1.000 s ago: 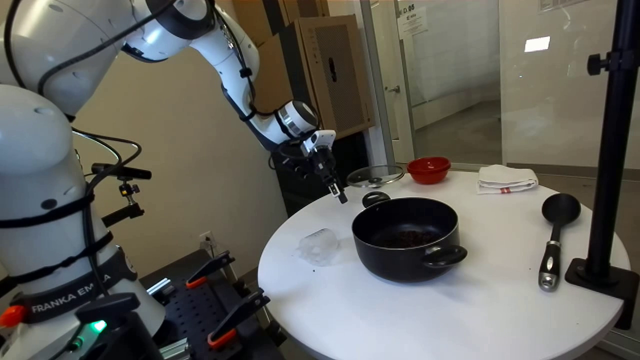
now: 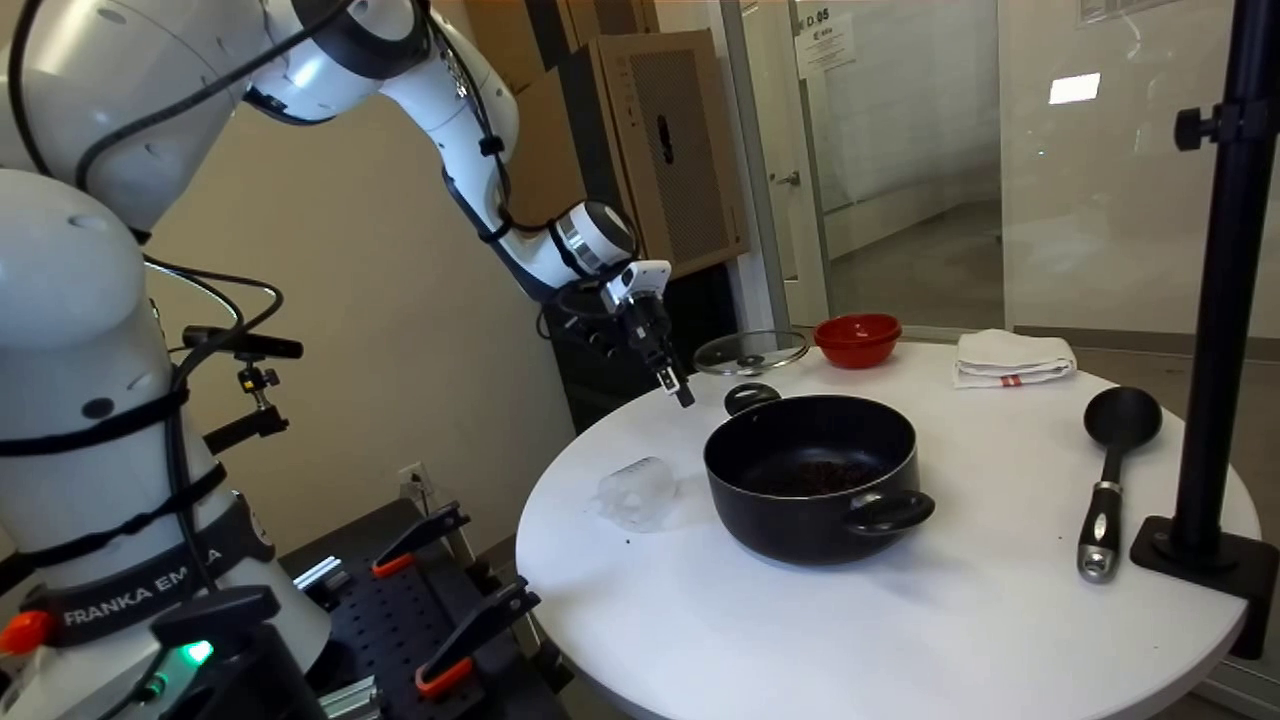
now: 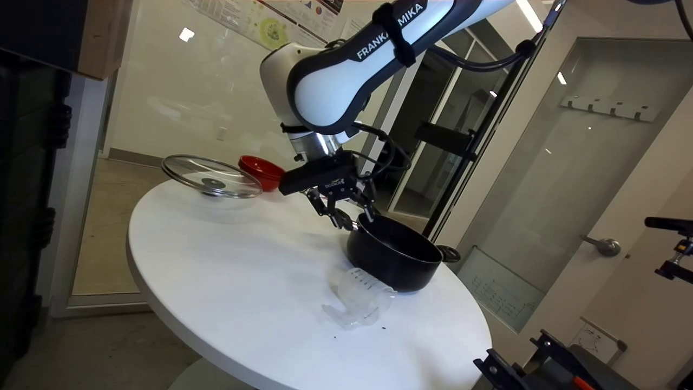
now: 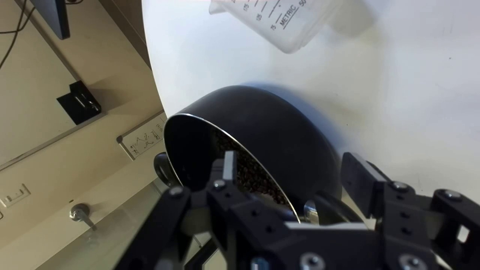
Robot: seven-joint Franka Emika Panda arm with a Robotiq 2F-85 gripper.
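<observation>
A black two-handled pot (image 2: pixel 780 523) stands on the white round table with dark beans (image 4: pixel 252 173) inside it. My gripper (image 3: pixel 355 222) is near the pot's far-left handle (image 2: pixel 751 397), its fingers apart. In the wrist view one finger (image 4: pixel 360 182) shows to the right of that handle and the other over the pot's opening; I see nothing held between them. Whether either finger touches the pot cannot be made out. A clear plastic measuring cup (image 3: pixel 364 296) lies on its side beside the pot.
At the back are a glass lid (image 2: pixel 752 352), red bowls (image 2: pixel 858 342) and a folded white towel (image 2: pixel 1015 359). A black ladle (image 2: pixel 1113 468) lies at the right near a black post (image 2: pixel 1206 300). The table's front is clear.
</observation>
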